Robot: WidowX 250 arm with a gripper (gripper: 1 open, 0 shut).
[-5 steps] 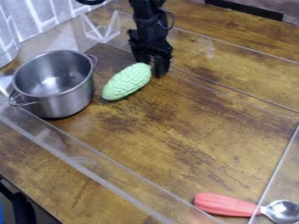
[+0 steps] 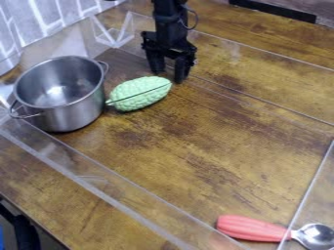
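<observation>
My black gripper (image 2: 171, 61) stands at the back centre of the wooden table, low over its surface, just beyond a pale green, textured oval object (image 2: 141, 92). That object lies on the wood right of a steel pot (image 2: 81, 112), with a thin dark line across it. The gripper is open, with a gap between its two fingers.
A spoon with a pink handle (image 2: 256, 228) lies at the front right. Clear plastic walls edge the work area. The middle and right of the wooden table (image 2: 229, 137) are otherwise clear.
The green object has turned from a more upright angle to a flatter diagonal and sits slightly farther from the gripper. The gripper has shifted slightly.
</observation>
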